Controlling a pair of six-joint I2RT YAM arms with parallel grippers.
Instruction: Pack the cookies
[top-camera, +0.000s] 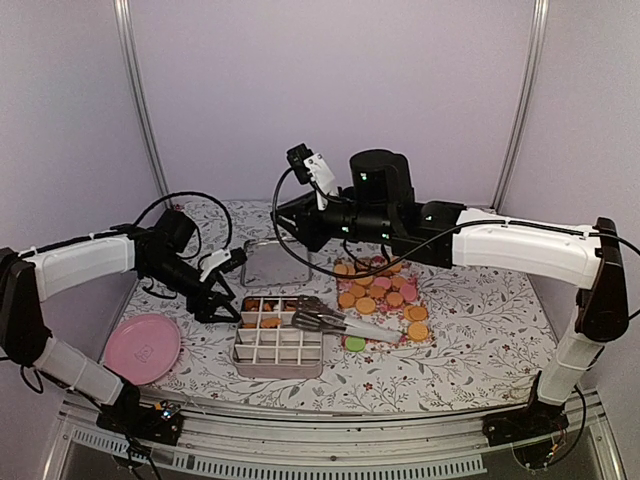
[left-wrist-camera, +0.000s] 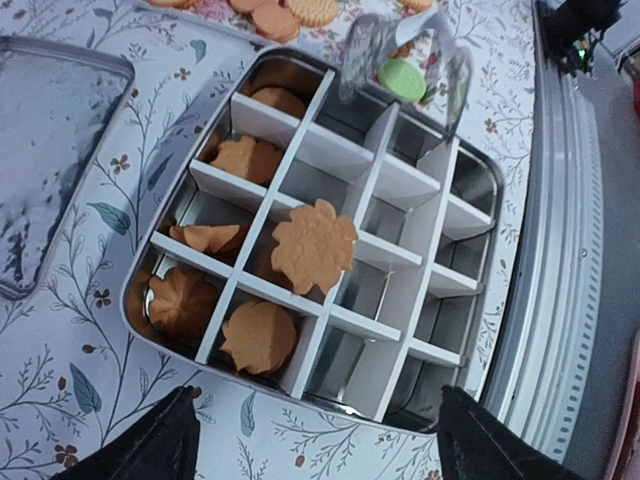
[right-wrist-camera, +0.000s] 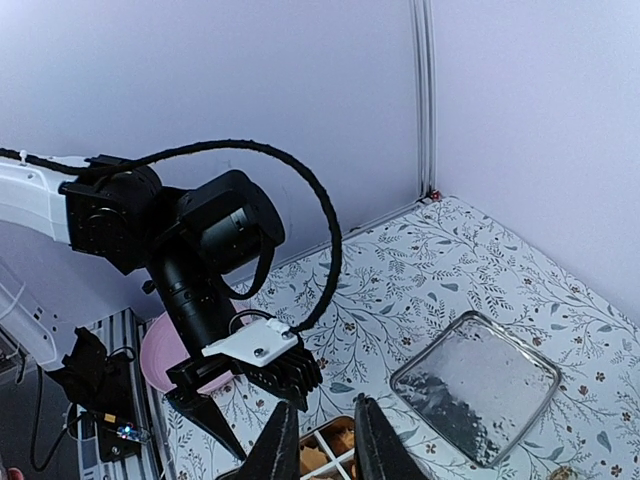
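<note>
A divided box (top-camera: 280, 371) stands at front center. In the left wrist view, orange-brown cookies sit in several compartments; one flower-shaped cookie (left-wrist-camera: 313, 246) rests across a divider. Metal tongs (top-camera: 345, 325) are falling over the box's right side, apart from my right gripper (top-camera: 297, 228); their tips blur in the left wrist view. The right gripper hangs above and behind the box, its fingers (right-wrist-camera: 286, 440) slightly apart with no object between them. My left gripper (top-camera: 234, 287) is open beside the box's left edge, its fingers (left-wrist-camera: 165, 435) spread with nothing held.
Loose cookies (top-camera: 380, 290) lie on a patterned mat at the right, and a green cookie (top-camera: 355, 343) sits near the tongs. An empty metal tray (right-wrist-camera: 475, 390) is behind the box. A pink plate (top-camera: 143, 348) stands at front left. The table's right side is otherwise clear.
</note>
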